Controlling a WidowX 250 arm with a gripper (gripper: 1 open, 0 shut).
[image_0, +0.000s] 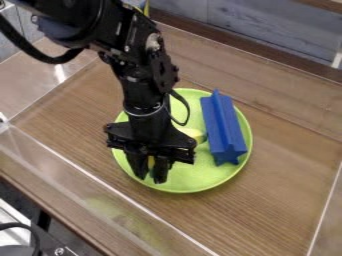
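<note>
A light green plate (201, 177) sits on the wooden table. On its right side lies a blue angular object (225, 128), with something pale yellow-green (195, 135) beside it, partly hidden by the arm. My black gripper (150, 167) is low over the left front of the plate, fingers pointing down around a small yellow object (152, 164) that they mostly hide. I cannot tell whether the fingers are closed on it.
The table (274, 170) is bare to the right and behind the plate. A wall (254, 30) runs along the back. Cables and a white item are at the lower left, off the table edge.
</note>
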